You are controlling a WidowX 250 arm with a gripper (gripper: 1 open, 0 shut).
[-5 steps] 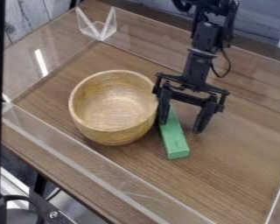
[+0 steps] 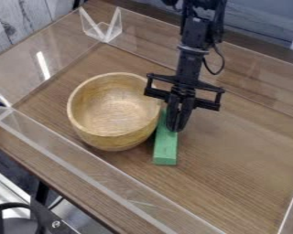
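Observation:
My black gripper (image 2: 176,117) reaches down from the back of the table, its fingertips at the far end of a green block (image 2: 165,146), just right of a wooden bowl (image 2: 98,99). The fingers look close together; whether anything is between them is hidden by the gripper's body. The block lies lengthwise on the table beside the bowl's right side.
The wooden table (image 2: 241,164) is clear to the right and in front. A clear plastic piece (image 2: 100,27) stands at the back left. Clear strips run along the left edge, and black cables lie at the lower left corner.
The gripper has shifted left toward the bowl. The green block's near end has swung left, so it lies straighter and closer to the bowl.

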